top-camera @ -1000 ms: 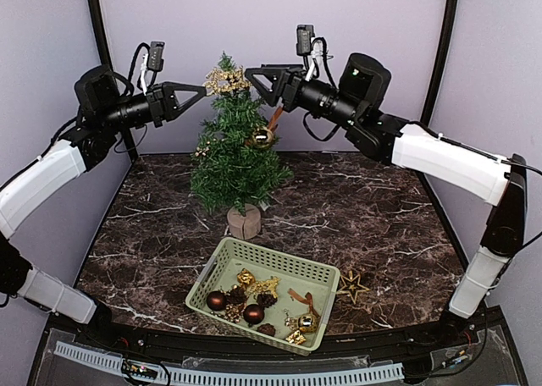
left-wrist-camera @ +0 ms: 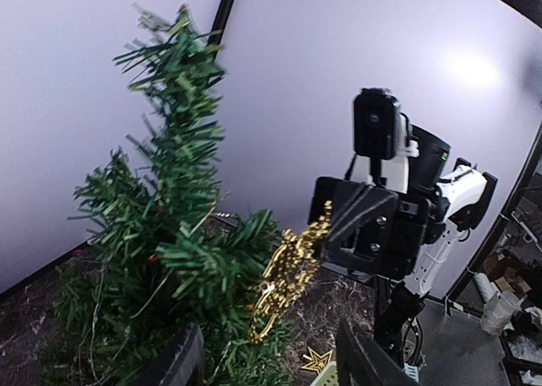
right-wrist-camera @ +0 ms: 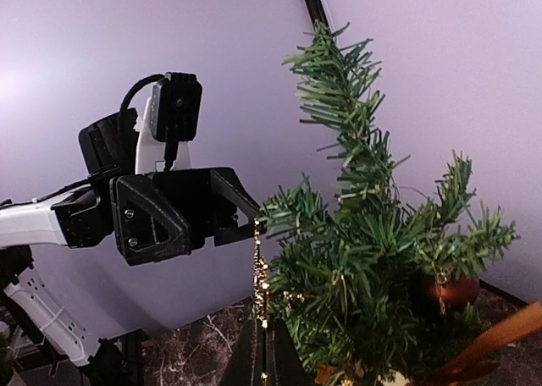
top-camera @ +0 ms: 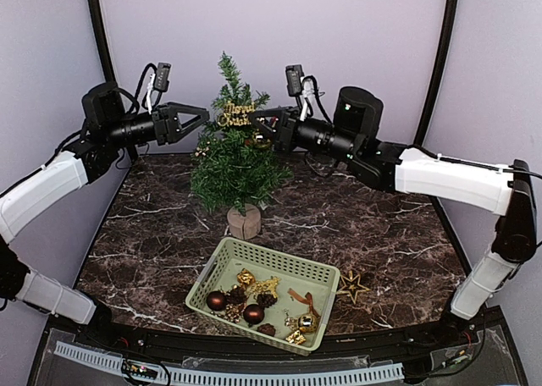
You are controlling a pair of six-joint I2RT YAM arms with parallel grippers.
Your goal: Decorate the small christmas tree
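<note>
A gold "Merry Christmas" sign point(top-camera: 237, 113) hangs in front of the small tree point(top-camera: 237, 170), seen edge-on in the right wrist view. My right gripper point(top-camera: 259, 122) is shut on the sign's edge, at the tree's upper right. My left gripper point(top-camera: 196, 119) is left of the tree with its fingers apart and empty; in the left wrist view the sign point(left-wrist-camera: 288, 272) is ahead of it, past its fingertips. A gold bauble and a brown bauble point(right-wrist-camera: 449, 295) hang among the branches.
A pale green basket point(top-camera: 201, 276) at the front holds baubles, pine cones and gold ornaments. A gold star point(top-camera: 353, 286) lies right of it. The marble table is clear either side of the tree.
My right gripper and the gold sign have moved down the tree, and the lettering now faces the top view. My left gripper has moved slightly down too.
</note>
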